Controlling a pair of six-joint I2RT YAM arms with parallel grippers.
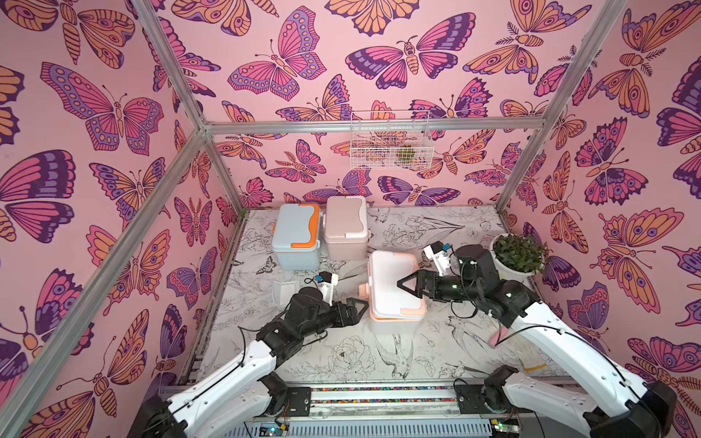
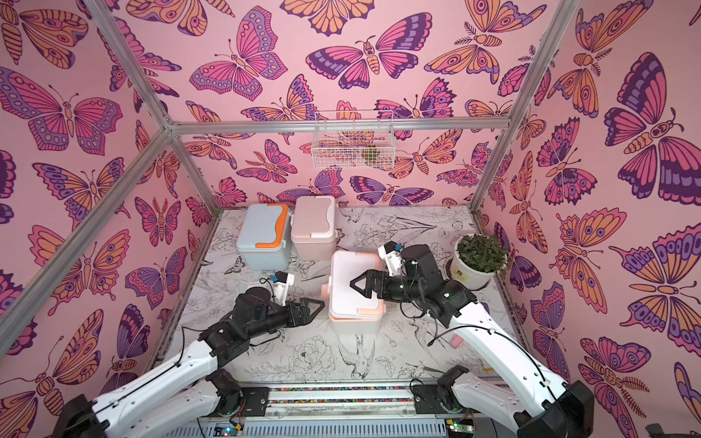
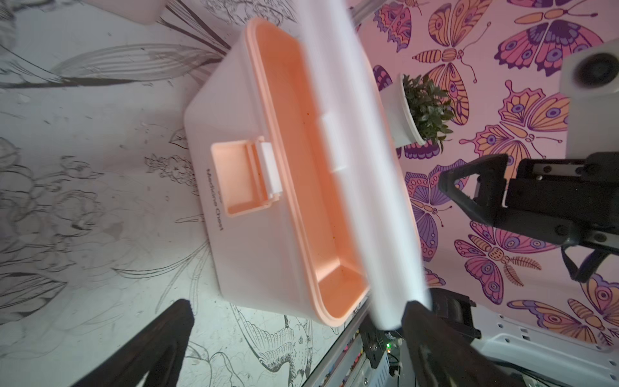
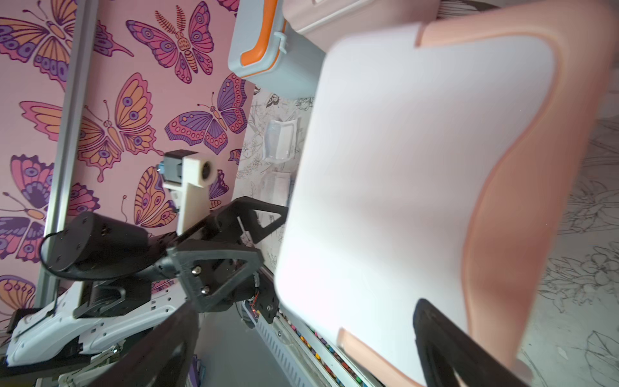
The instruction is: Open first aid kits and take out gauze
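Note:
The white and peach medicine chest (image 1: 398, 330) stands mid-table. Its lid (image 2: 349, 284) lies over the top in the top views, still a little raised and blurred in the left wrist view, where the peach inside (image 3: 309, 193) shows. My right gripper (image 1: 410, 281) is open just above the lid's right side. My left gripper (image 1: 356, 312) is open left of the chest. Blue (image 1: 293, 237) and beige (image 1: 345, 222) kits stand shut behind it. Clear containers (image 4: 278, 142) lie at the left.
A potted plant (image 2: 478, 255) stands at the right, a pink object (image 2: 457, 341) near the front right. The front middle of the table is clear.

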